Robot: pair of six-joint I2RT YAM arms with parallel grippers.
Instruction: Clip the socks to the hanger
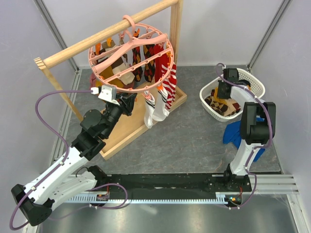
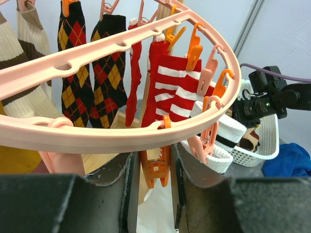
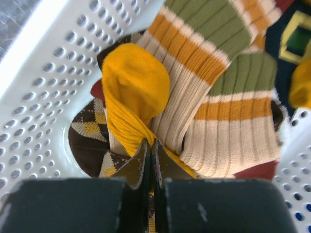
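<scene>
A round pink clip hanger point(image 1: 131, 89) hangs from the wooden rack, with argyle, striped and white socks point(image 1: 162, 104) clipped to it. My left gripper is at the hanger's front rim, shut on an orange clip point(image 2: 160, 167). My right gripper is down in the white basket point(image 3: 48, 82), its tips shut against a yellow sock point(image 3: 131, 82); whether cloth is pinched between them is unclear. Striped socks point(image 3: 228, 126) and argyle ones lie around it.
A blue cloth point(image 1: 233, 133) lies in front of the basket. The grey floor point(image 1: 180, 145) between rack and basket is clear.
</scene>
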